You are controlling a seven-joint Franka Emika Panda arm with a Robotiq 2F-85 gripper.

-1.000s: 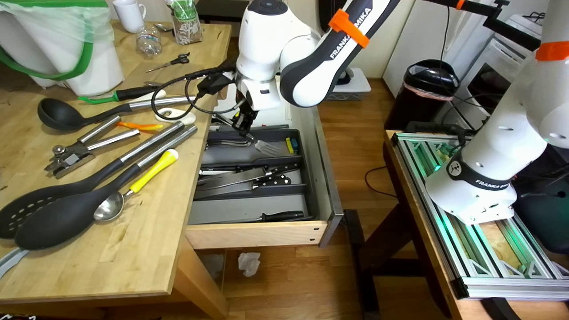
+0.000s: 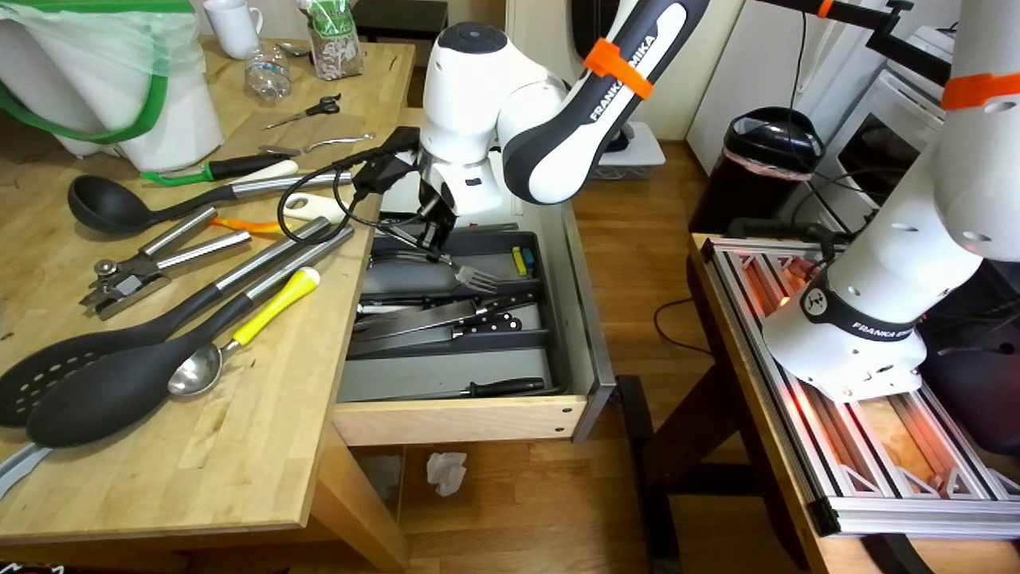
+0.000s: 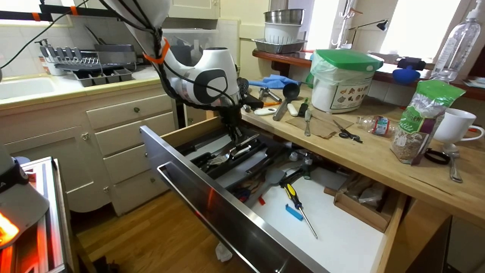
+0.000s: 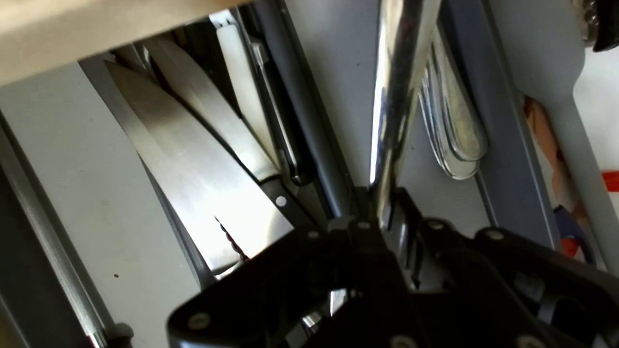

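Observation:
My gripper point(image 2: 437, 239) is shut on a metal fork point(image 2: 475, 278) above a grey compartment of the open drawer's organizer point(image 2: 531, 316). The fork's tines point toward the drawer front, as also shows in the second exterior view, where the gripper point(image 3: 236, 138) grips behind the tines point(image 3: 218, 159). The shiny handle point(image 4: 406, 75) stretches away from the fingers in the wrist view and the tines are mostly hidden by the gripper. Whether the fork touches the compartment floor, I cannot tell.
Knives point(image 4: 197, 168) fill the neighbouring compartment, and several silver utensils point(image 4: 455, 127) lie in the fork's compartment. A yellow-black screwdriver point(image 3: 293, 198) rests in the drawer's white section. The wooden counter point(image 2: 249, 421) with ladles and spoons borders the drawer.
My gripper and the fork have moved slightly lower in exterior view 1. The glow at the robot's base has turned from green to red.

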